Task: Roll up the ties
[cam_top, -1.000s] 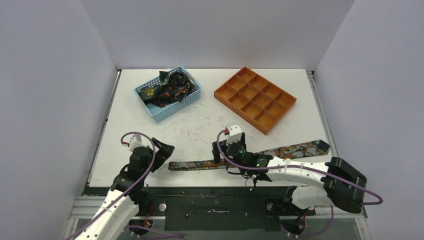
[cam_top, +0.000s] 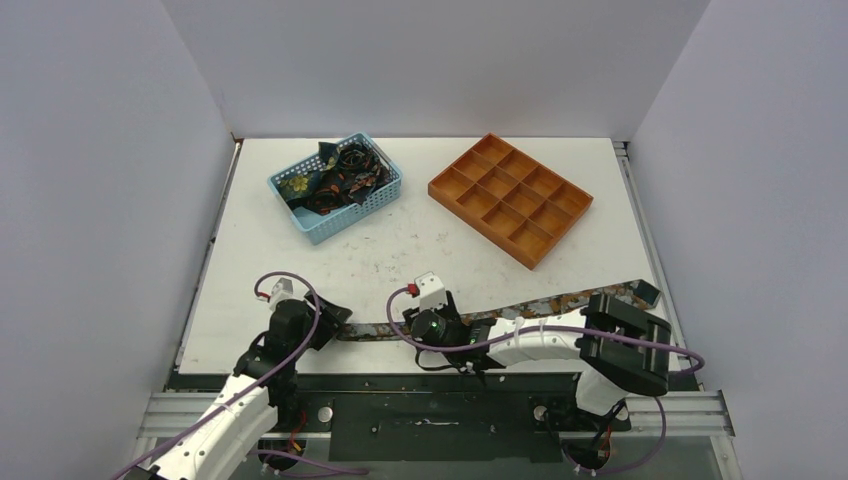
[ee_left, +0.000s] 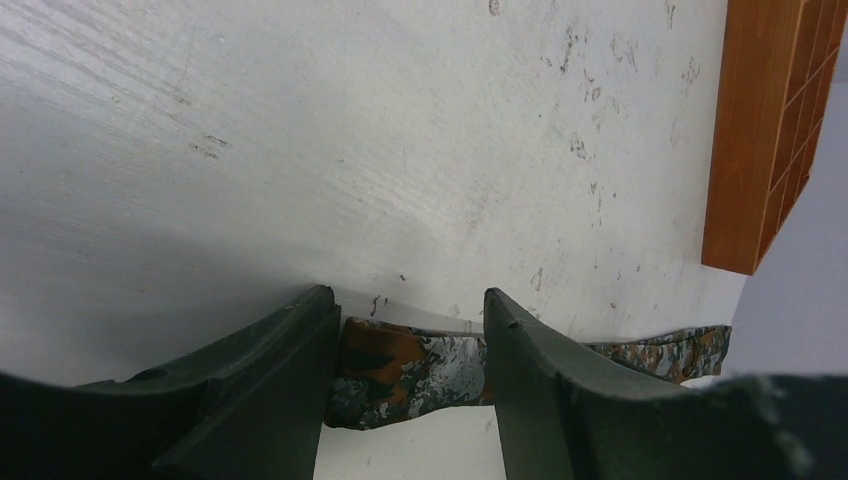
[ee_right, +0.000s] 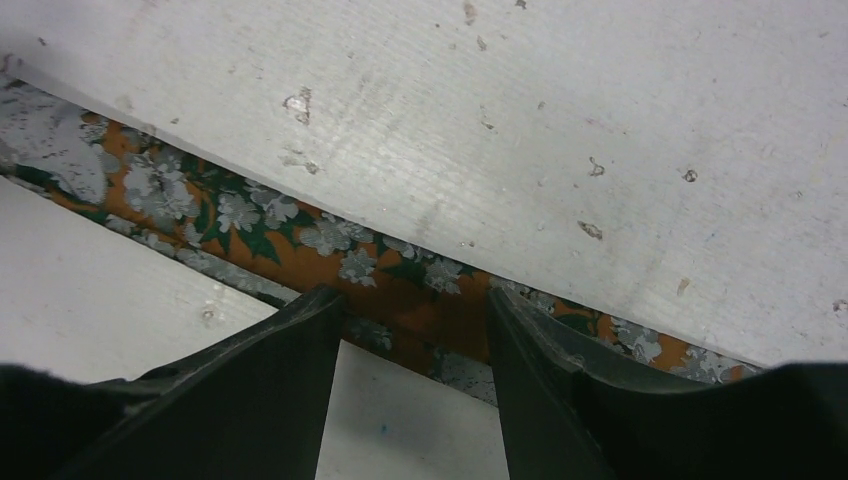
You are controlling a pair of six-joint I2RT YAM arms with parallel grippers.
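Observation:
A long patterned tie (cam_top: 560, 305) lies flat across the front of the table, brown with grey flowers and green leaves in the right wrist view (ee_right: 240, 220). My left gripper (cam_top: 335, 320) is low at its narrow left end (ee_left: 400, 375), fingers apart around the end piece; whether they touch it is unclear. My right gripper (cam_top: 430, 320) is over the tie further right; in the right wrist view its fingers stand apart above the fabric, with no visible hold.
A blue basket (cam_top: 330, 225) of dark rolled and loose ties stands at the back left. An orange compartment tray (cam_top: 510, 200) sits at the back right. The middle of the table is clear.
My right gripper has moved left along the tie and lower. My left gripper has shifted slightly down to the tie's left end.

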